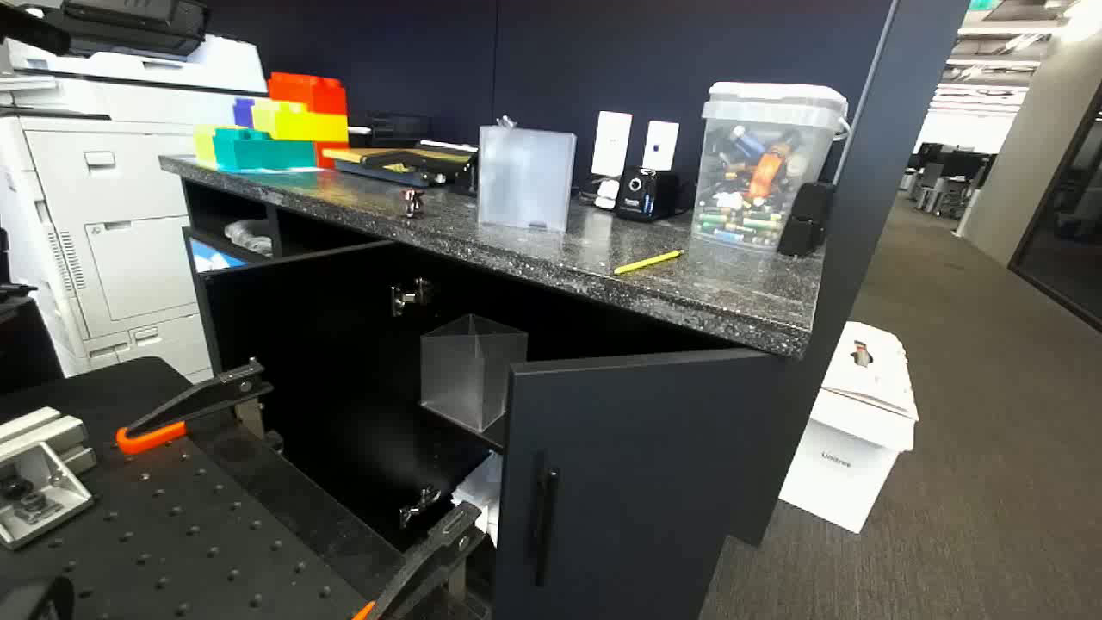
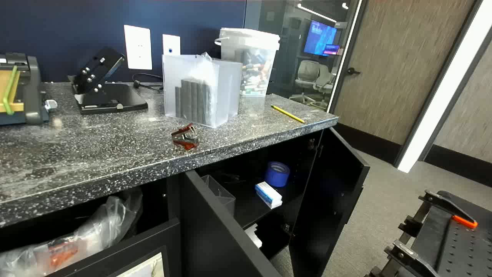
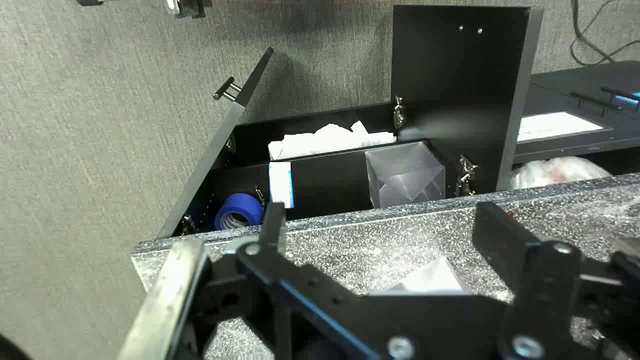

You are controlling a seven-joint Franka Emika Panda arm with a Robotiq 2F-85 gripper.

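Observation:
In the wrist view my gripper stands open above the countertop, its two black fingers wide apart and nothing held between them. Beyond them lies the open cabinet. On its shelf are a blue tape roll (image 3: 238,211), a small white-and-blue box (image 3: 280,183) and an empty clear bin (image 3: 406,174). White paper or cloth (image 3: 333,139) shows lower down. On the counter are a yellow pencil (image 2: 288,113), a dark red staple remover (image 2: 185,137), a frosted box (image 2: 228,92) with grey pieces inside and a lidded tub of batteries (image 1: 759,170).
Both cabinet doors, one (image 1: 630,465) on the right and one (image 1: 279,320) on the left, stick out into the room. Coloured blocks (image 1: 279,155), a paper trimmer (image 1: 403,164) and a pencil sharpener (image 1: 648,195) occupy the counter. Its front stretch has bare patches.

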